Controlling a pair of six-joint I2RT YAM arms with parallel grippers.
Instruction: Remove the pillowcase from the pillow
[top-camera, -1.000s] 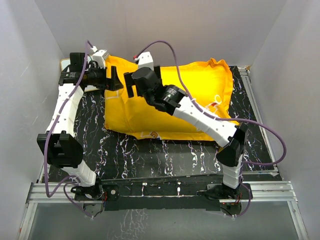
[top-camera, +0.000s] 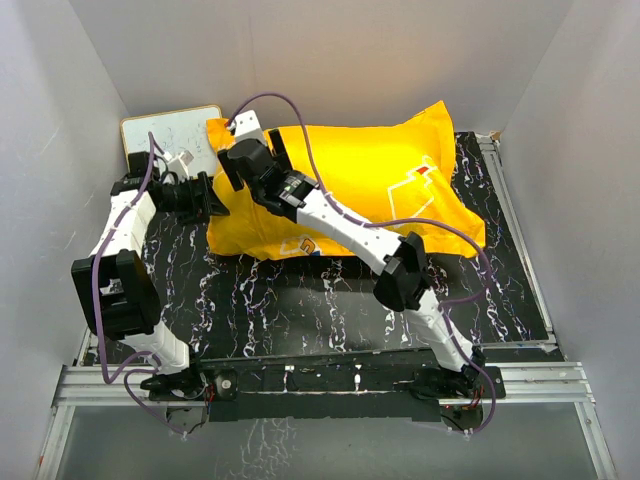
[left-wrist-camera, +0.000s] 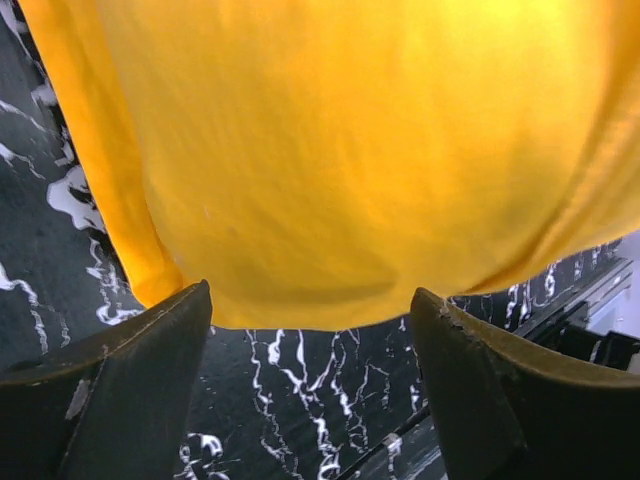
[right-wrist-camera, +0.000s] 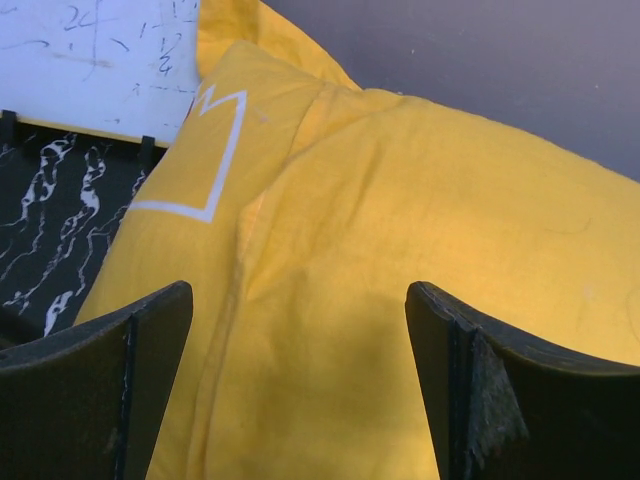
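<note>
A yellow pillowcase (top-camera: 350, 165) covers the pillow, which stays hidden inside, and lies across the back of the dark marbled table. At its left end, my left gripper (top-camera: 217, 197) is low beside the edge, fingers apart. The left wrist view shows the yellow cloth (left-wrist-camera: 300, 200) beyond the gap between its fingertips, with a loose lower hem over the table. My right gripper (top-camera: 252, 160) hovers above the left part of the case, open. In the right wrist view the wrinkled cloth (right-wrist-camera: 330, 240) spreads beneath its parted fingers, none of it visibly gripped.
A whiteboard (top-camera: 172, 135) with faint writing lies at the back left, under the cloth's corner. Bare marbled table (top-camera: 300, 315) stretches along the front. Grey walls (top-camera: 330, 60) close in the back and sides.
The pillowcase has settled flatter, its right end changing shape. My left gripper has moved down and toward the front, at the cloth's left edge. The right gripper has shifted left.
</note>
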